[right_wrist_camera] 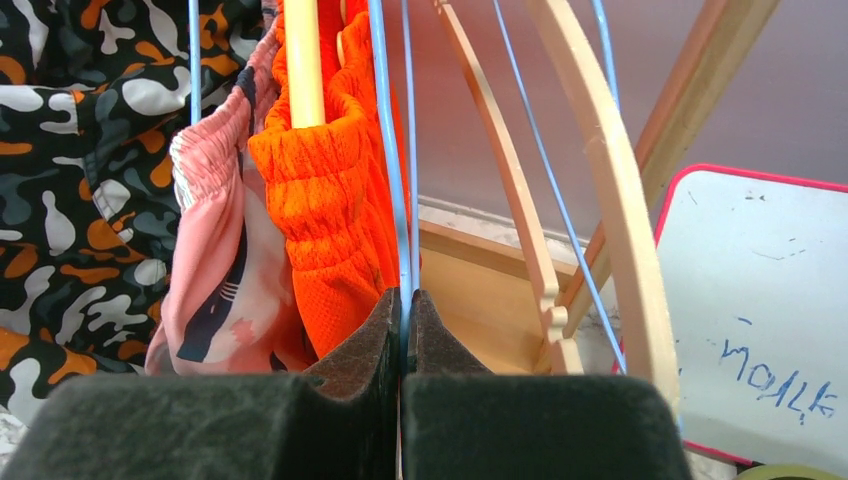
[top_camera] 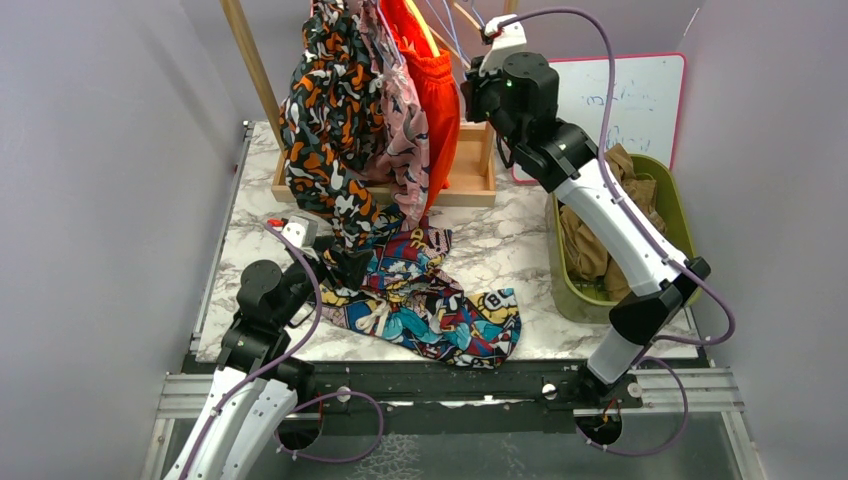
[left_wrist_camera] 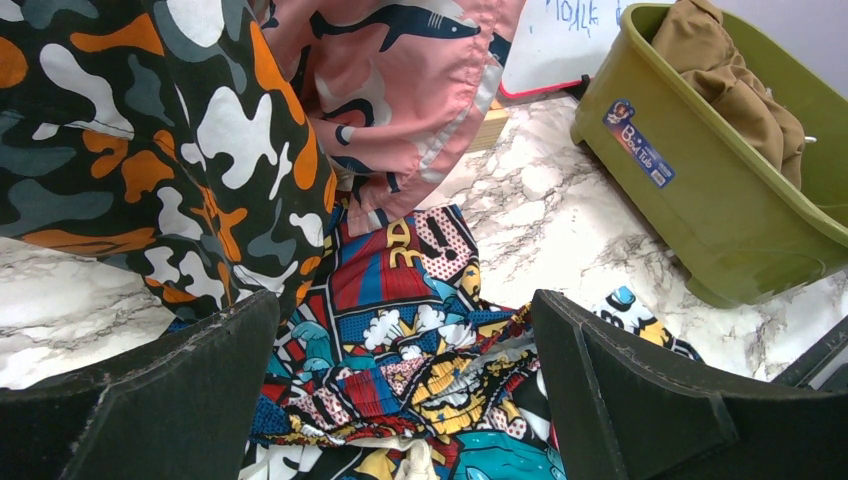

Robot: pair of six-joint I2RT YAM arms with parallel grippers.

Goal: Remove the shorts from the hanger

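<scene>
Camouflage shorts point(top_camera: 325, 110), pink shark-print shorts point(top_camera: 405, 140) and orange shorts point(right_wrist_camera: 325, 210) hang on the wooden rack. A colourful comic-print garment point(top_camera: 450, 330) lies on the marble table below. My left gripper is open and empty, low beside the camouflage shorts, over the printed garment. My right gripper is shut high at the rack, right of the orange shorts, with a thin blue hanger cord point(right_wrist_camera: 395, 200) running down at its fingertips; whether the cord is between them is unclear.
A green tub point(top_camera: 565, 300) with brown cloth stands right. A whiteboard point(top_camera: 620, 100) leans behind it. The rack's wooden tray point(top_camera: 470, 197) is at the back. Bare table shows between rack and tub.
</scene>
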